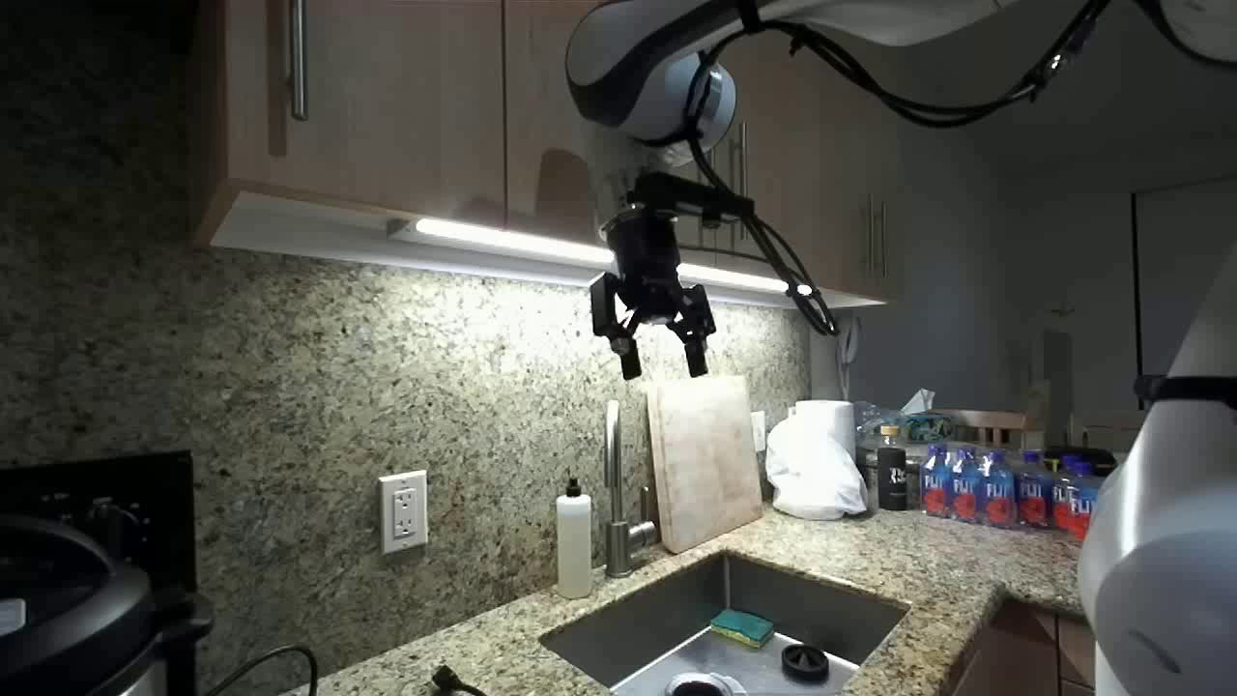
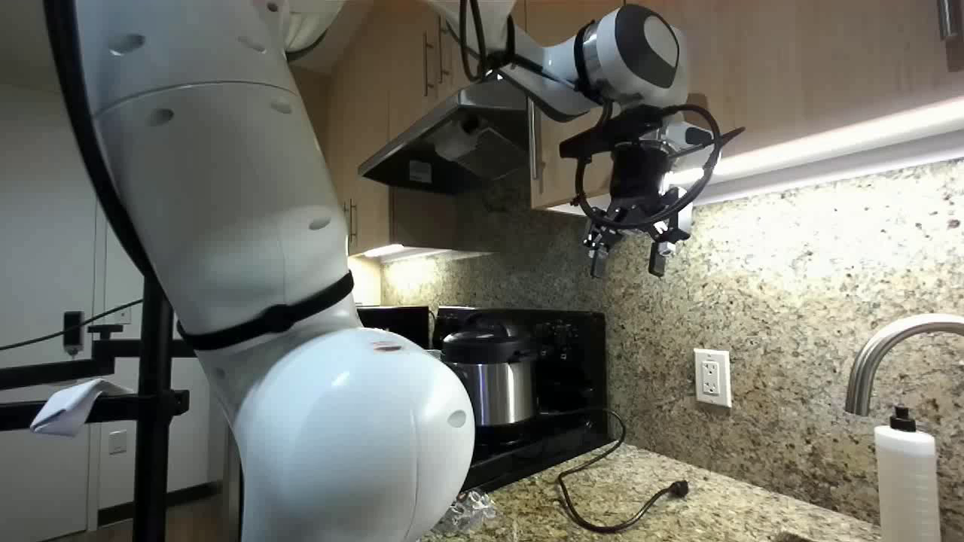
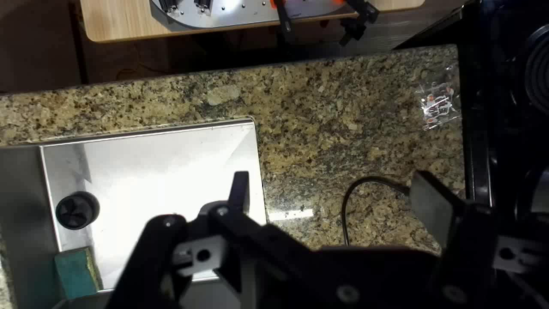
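My gripper (image 1: 663,362) hangs high above the counter in exterior view 1, its fingers spread apart and pointing down. In exterior view 2 the gripper (image 2: 627,263) is in front of the backsplash, touching nothing. Looking down in the wrist view, the open gripper has bare counter and part of a black cable (image 3: 355,191) far below it. The steel sink (image 3: 154,170) lies to the left there. It holds a green and yellow sponge (image 3: 75,273) and a black drain piece (image 3: 77,210). A clear crinkled packet (image 3: 438,105) rests on the counter near the stove.
A soap bottle (image 1: 574,543), the faucet (image 1: 615,487) and a leaning cutting board (image 1: 707,464) line the sink's back. Several water bottles (image 1: 997,489) stand at the right. A pressure cooker (image 2: 492,379) sits on the stove. Upper cabinets (image 1: 383,104) are close to the arm.
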